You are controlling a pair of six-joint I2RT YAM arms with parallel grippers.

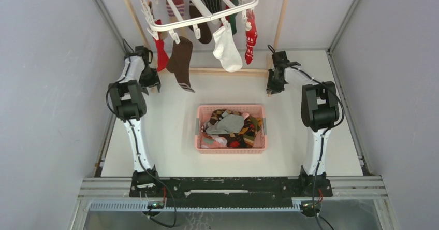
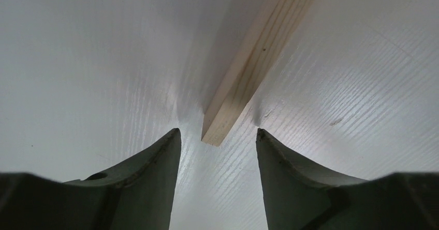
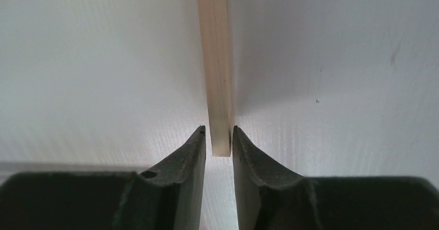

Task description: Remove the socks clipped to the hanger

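Socks hang clipped to a white hanger (image 1: 204, 18) at the top of the top view: a white sock (image 1: 228, 51), a brown one (image 1: 182, 59), red ones (image 1: 250, 36) and several others. My left gripper is open over the end of a wooden bar (image 2: 243, 85), left of the hanging socks. My right gripper is open, its fingers narrowly apart at the end of another wooden bar (image 3: 215, 59), right of the socks.
A pink basket (image 1: 230, 151) with a pile of socks stands mid-table, below the hanger. The white tabletop (image 1: 230, 165) around it is clear. Walls flank both arms.
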